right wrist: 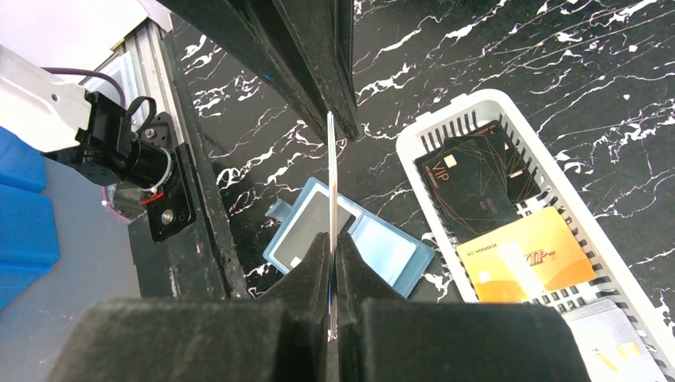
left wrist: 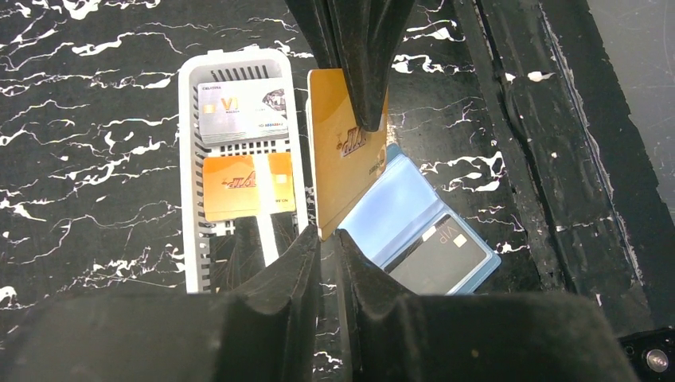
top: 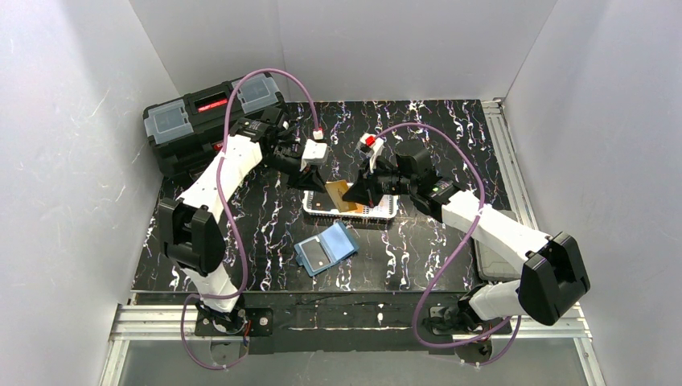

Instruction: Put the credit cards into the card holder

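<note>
A gold VIP card point(left wrist: 342, 151) is pinched in my right gripper, which is shut on it; from the right wrist the card shows edge-on. My left gripper is at the card's opposite end, fingers partly apart, with a lower corner of the card at the gap between its tips. Whether either finger touches the card, I cannot tell. The blue card holder point(top: 326, 249) lies unfolded on the table below, a grey VIP card point(left wrist: 446, 259) showing on one side and a pale blue panel on the other.
Behind the holder, a white basket point(right wrist: 517, 111) holds more cards: black VIP cards point(right wrist: 462, 191), an orange card point(right wrist: 525, 255) and a silver card point(left wrist: 243, 111). A black toolbox point(top: 209, 121) stands back left. Open table surrounds the holder.
</note>
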